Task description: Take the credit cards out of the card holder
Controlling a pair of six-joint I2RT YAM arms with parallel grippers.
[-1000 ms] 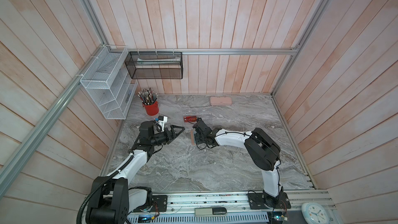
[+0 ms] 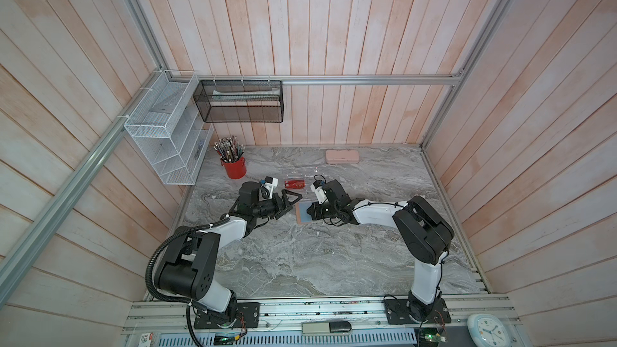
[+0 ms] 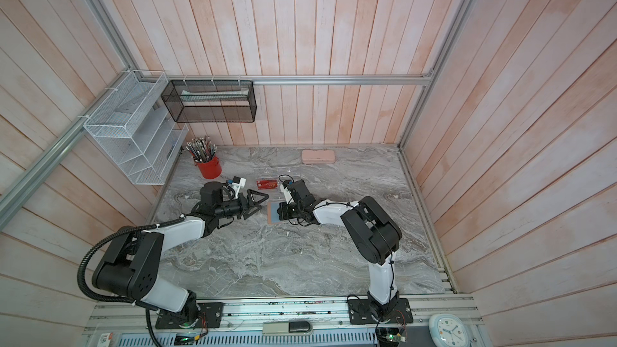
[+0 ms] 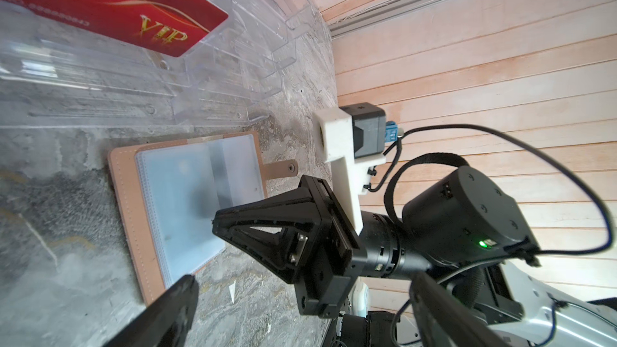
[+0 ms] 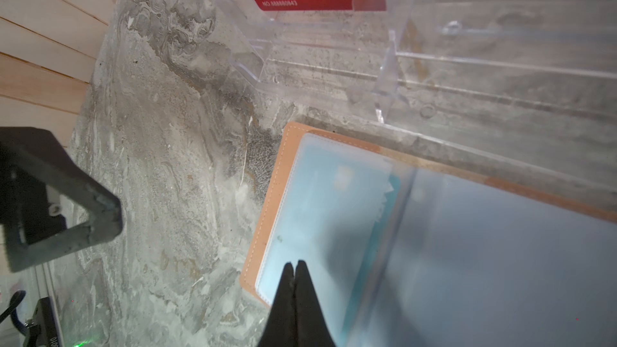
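Note:
A tan card holder (image 5: pixel 264 244) lies spread on the table, with clear frosted sleeves on both halves. A blue-edged card (image 5: pixel 374 244) shows inside its left sleeve in the right wrist view. My right gripper is over that sleeve, its fingertips together and nothing between them. My left gripper stands open at the holder's left, its two fingers wide apart and empty. A red VIP card (image 4: pixel 122 3) stands in a clear acrylic rack (image 4: pixel 218 83) behind the holder.
The rack stands close behind the holder. A red pot of brushes (image 2: pixel 235 167) is at the back left and a pink case (image 2: pixel 342 156) at the back. The front of the marble table (image 2: pixel 308 263) is clear.
My right gripper has shifted right over the holder. The left gripper has moved in closer to the holder. The left sleeve now lies flatter.

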